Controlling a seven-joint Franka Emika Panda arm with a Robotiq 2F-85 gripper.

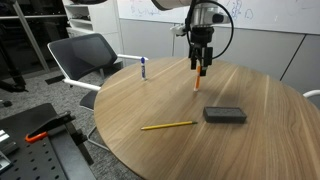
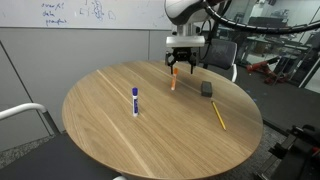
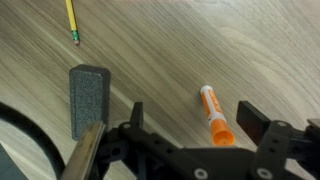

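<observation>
An orange and white marker stands upright toward the back of the round wooden table. My gripper hangs low at its upper part, fingers pointing down and apart. From the wrist view, the marker shows between the two open fingers, nearer the right one, with bare table around it. Exterior view 2 shows the marker just below the gripper; neither finger can be clearly seen touching it.
A dark grey eraser lies in front of the gripper, with a yellow pencil nearer the front edge. A blue marker stands upright to the left. Chairs are beside the table.
</observation>
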